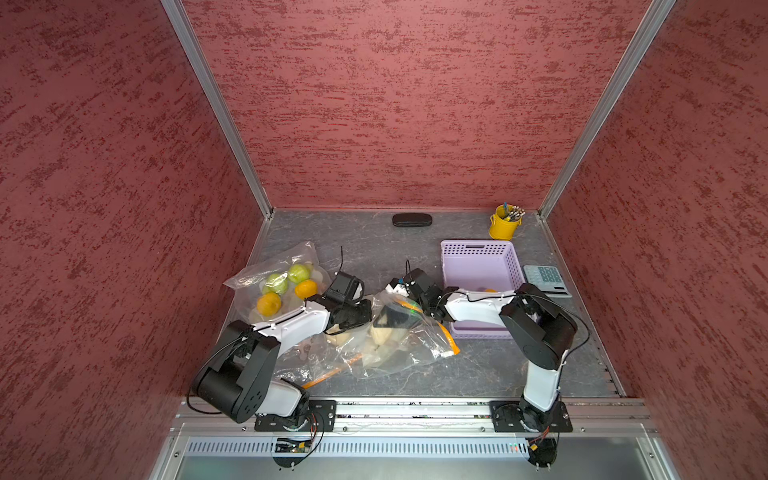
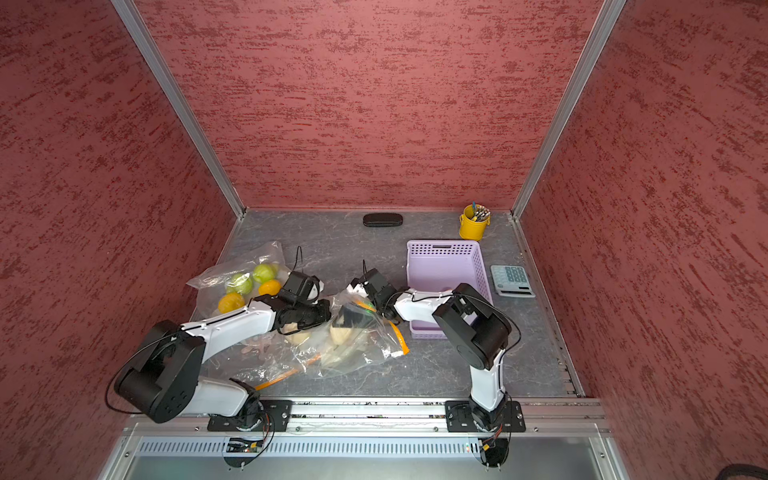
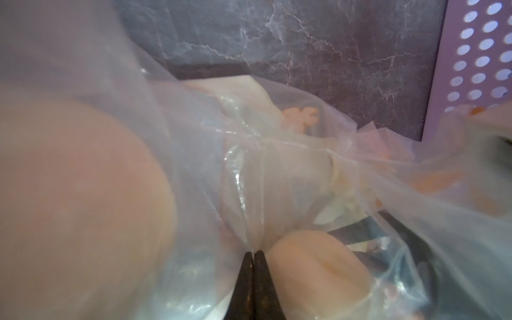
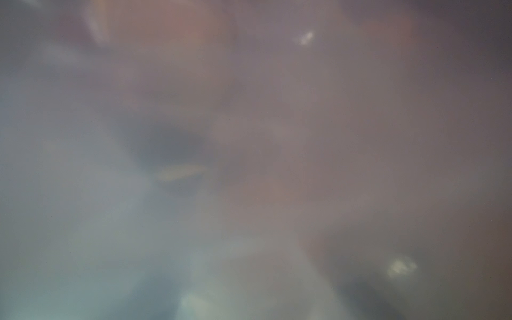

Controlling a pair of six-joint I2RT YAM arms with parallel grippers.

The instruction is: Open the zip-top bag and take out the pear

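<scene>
The clear zip top bag [image 1: 412, 352], with an orange zip strip [image 1: 449, 340], lies crumpled between my arms. Pale rounded shapes show through its film. One cream shape [image 1: 381, 333] sits near the middle; whether it is the pear I cannot tell. In the left wrist view, a pale round item [image 3: 320, 272] lies right beside my left gripper, whose tips are together where folds of film converge. My right gripper is behind or within the film; its blurred dark fingers [image 4: 146, 301] stand apart. Nothing clear shows between them.
A second clear bag holding green apples [image 1: 276, 283] and oranges [image 1: 269, 304] lies at the left. The lilac basket [image 1: 477, 246] stands under the right arm. Farther back are a black case [image 1: 412, 219] and a yellow bucket [image 1: 503, 229]. The rear table is mostly clear.
</scene>
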